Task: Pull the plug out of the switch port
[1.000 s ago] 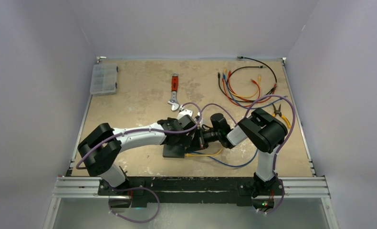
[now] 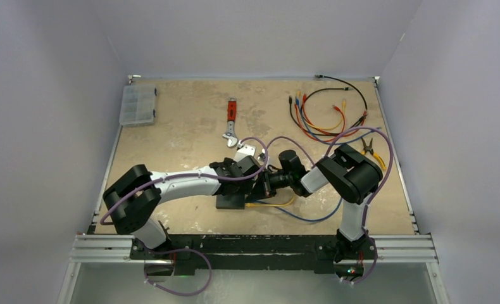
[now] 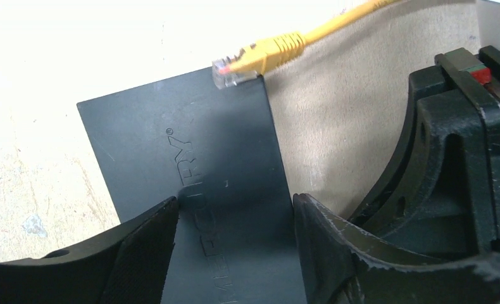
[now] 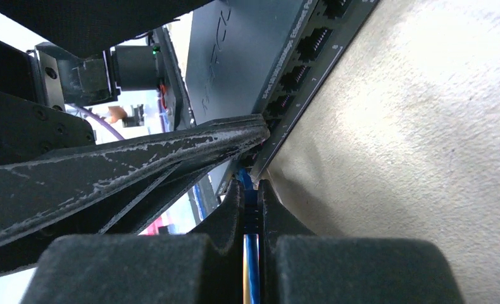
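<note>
The black switch [image 3: 228,152] lies flat on the table, its row of ports [image 4: 311,44] facing the right arm. My left gripper is part open over it, one finger [image 3: 147,240] across the top face and the other by the port edge; contact cannot be told. A left finger [image 4: 254,130] also crosses the port edge in the right wrist view. Beside it, my right gripper is shut on the blue cable [image 4: 252,272] close to the ports. Whether its plug is seated is hidden. A yellow cable's plug [image 3: 269,54] shows its clear tip over a switch corner, outside the ports.
Blue and yellow cables [image 2: 285,202] trail right from the switch. Coiled cables [image 2: 326,130] and pliers [image 2: 371,152] lie at the right, a red-handled wrench [image 2: 231,114] behind the arms, a clear box [image 2: 137,104] at back left. The table's left front is largely free.
The right arm and the switch look unmoved.
</note>
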